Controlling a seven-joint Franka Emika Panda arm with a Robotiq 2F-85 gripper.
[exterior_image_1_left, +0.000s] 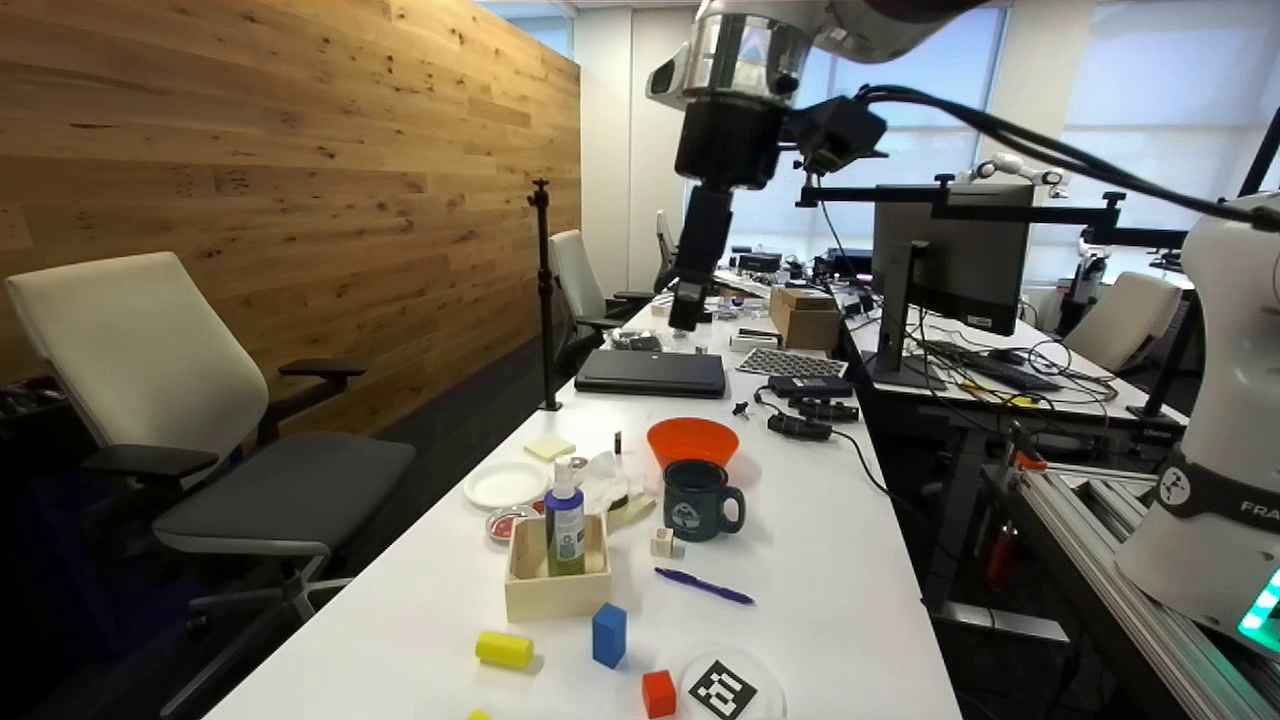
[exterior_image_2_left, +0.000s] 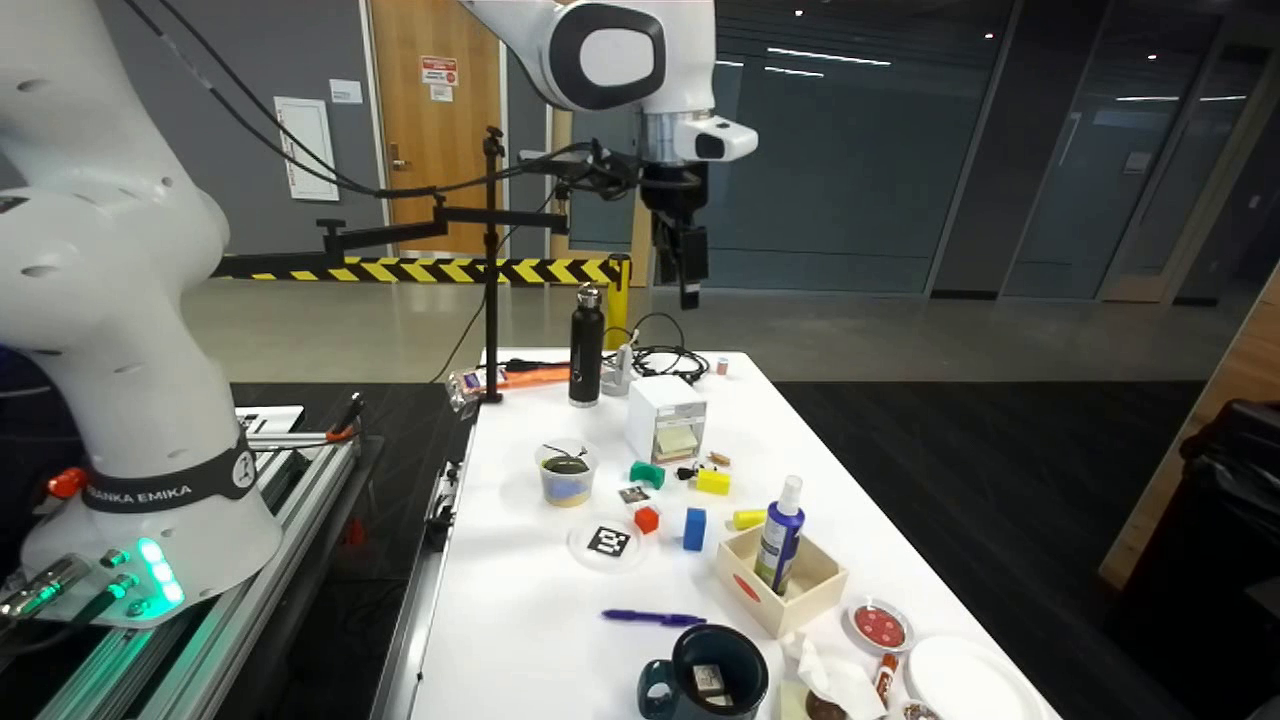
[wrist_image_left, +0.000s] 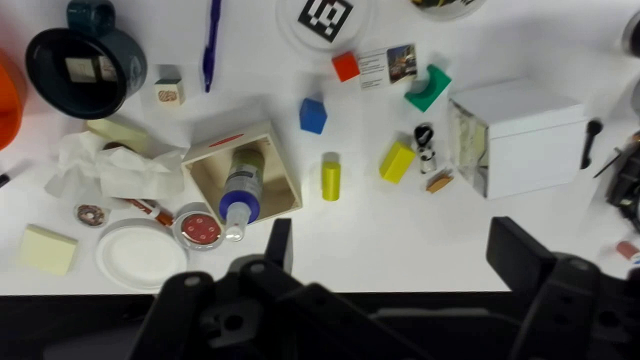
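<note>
My gripper stands open high above the table, its two black fingers wide apart and nothing between them. In the second exterior view the gripper (exterior_image_2_left: 690, 288) points straight down, well clear of everything on the tabletop. Below it in the wrist view lie a yellow cylinder (wrist_image_left: 330, 181), a yellow block (wrist_image_left: 397, 162), a blue block (wrist_image_left: 312, 116) and a red cube (wrist_image_left: 346, 66). To their left is a wooden box (wrist_image_left: 277, 174) with a purple-capped spray bottle (wrist_image_left: 242, 186) standing upright inside. A green arch (wrist_image_left: 429, 88) lies near a white box (wrist_image_left: 528, 141).
A dark mug (wrist_image_left: 129, 63) holding small items, an orange bowl (exterior_image_1_left: 692, 442), crumpled tissue (wrist_image_left: 141, 175) and a white plate (wrist_image_left: 141, 255) crowd one end. A purple pen (wrist_image_left: 211, 48) lies near the mug. Bare tabletop shows between the yellow pieces and the table edge.
</note>
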